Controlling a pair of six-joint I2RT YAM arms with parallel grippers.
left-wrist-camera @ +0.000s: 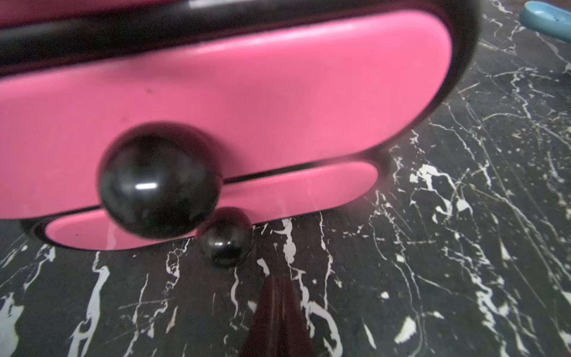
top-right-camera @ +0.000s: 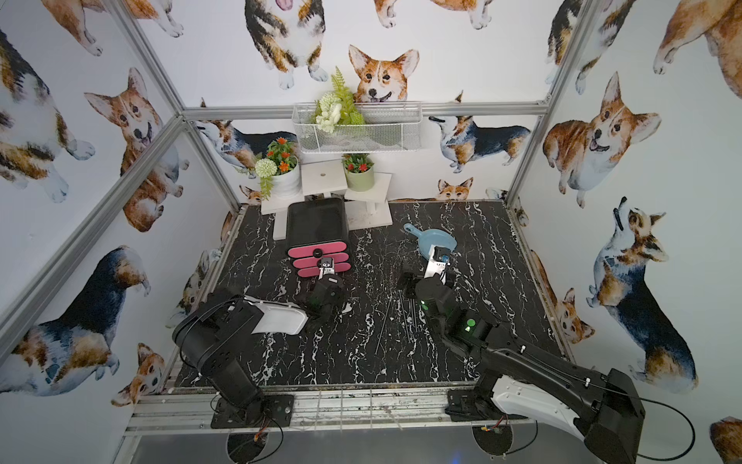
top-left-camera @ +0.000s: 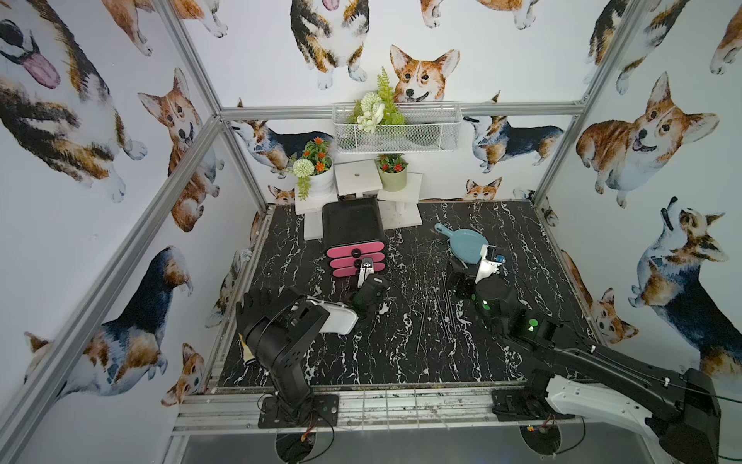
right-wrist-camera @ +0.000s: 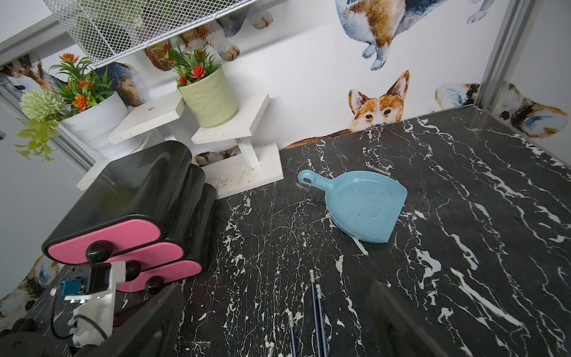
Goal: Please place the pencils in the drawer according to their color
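Note:
The black drawer unit [top-left-camera: 352, 220] has three pink fronts with round black knobs, and all three drawers look closed. My left gripper is shut, nothing showing between its fingers, its tips low in front of the lower drawers. In the left wrist view, one drawer knob [left-wrist-camera: 159, 181] looms close, with a smaller lower knob [left-wrist-camera: 224, 238] beyond it. Several pencils lie on the table; a pair of dark blue ones [right-wrist-camera: 317, 315] and another pencil [right-wrist-camera: 292, 334] appear between the spread fingers of my open right gripper, ungripped.
A light blue dustpan [right-wrist-camera: 365, 205] lies right of the drawer unit, beyond my right gripper. White stands [right-wrist-camera: 244, 172] with potted flowers [right-wrist-camera: 208, 98] rise at the back. The marble-patterned table's right side is clear.

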